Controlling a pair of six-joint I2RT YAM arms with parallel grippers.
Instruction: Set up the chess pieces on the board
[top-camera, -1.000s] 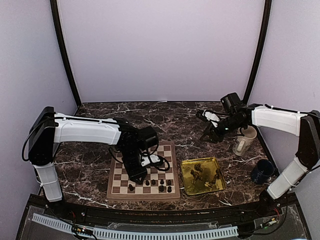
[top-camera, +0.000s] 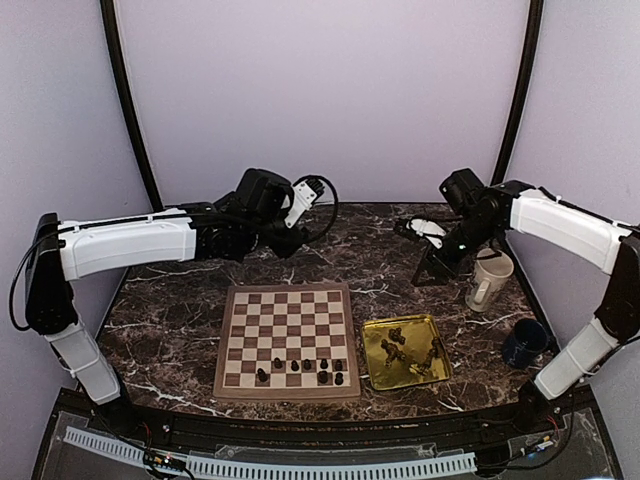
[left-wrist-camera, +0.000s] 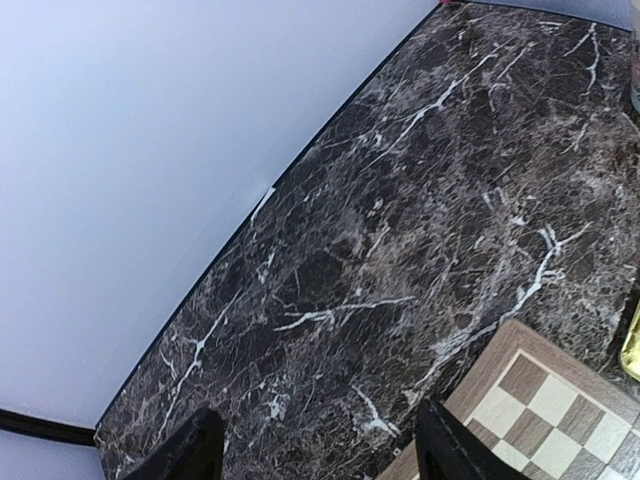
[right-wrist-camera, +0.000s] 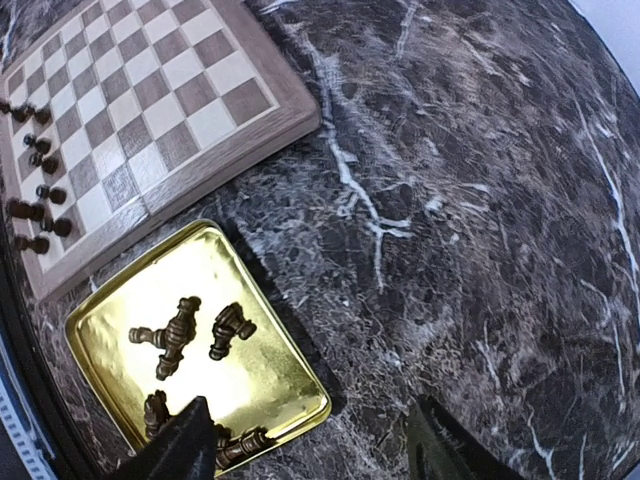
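The chessboard (top-camera: 287, 340) lies at the front centre of the table. Several dark chess pieces (top-camera: 323, 377) stand on its two nearest rows, mostly towards the right side. To the board's right, a gold tray (top-camera: 372, 378) holds several more dark pieces, lying down; the right wrist view shows some of these pieces (right-wrist-camera: 176, 335) heaped across one another. Behind the board's far edge, my left gripper (top-camera: 285, 250) hangs open with nothing between its fingers. Beyond the tray and above the table, my right gripper (top-camera: 430, 275) is open and empty, its fingers (right-wrist-camera: 440, 445) well apart.
A white mug (top-camera: 490, 280) stands right of the tray, close to my right arm. A dark blue cup (top-camera: 525, 343) is nearer the front right. Bare marble table (top-camera: 375, 240) stretches behind the board and tray.
My left gripper has risen from the board's near rows and drawn back past its far edge.
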